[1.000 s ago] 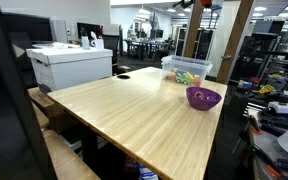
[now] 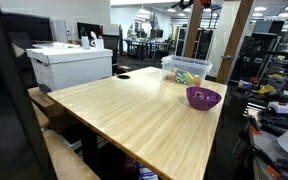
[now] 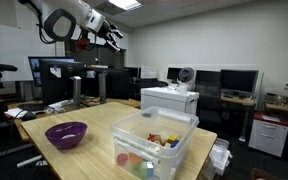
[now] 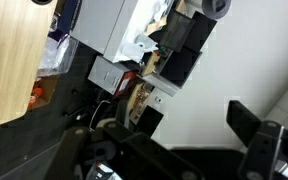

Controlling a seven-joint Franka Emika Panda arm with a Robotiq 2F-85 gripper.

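Observation:
High above the table, my gripper hangs in the air at the end of the arm. Its dark fingers stand wide apart in the wrist view, and no object shows between them. A purple bowl rests near the table's edge, well below the gripper; a small pinkish thing seems to lie inside. The clear plastic bin stands on the tabletop beside the bowl, with several colourful items in it.
Most of the wooden table is bare, apart from a small dark flat thing at its far end. A white cabinet stands beyond that end. Monitors and desks fill the background.

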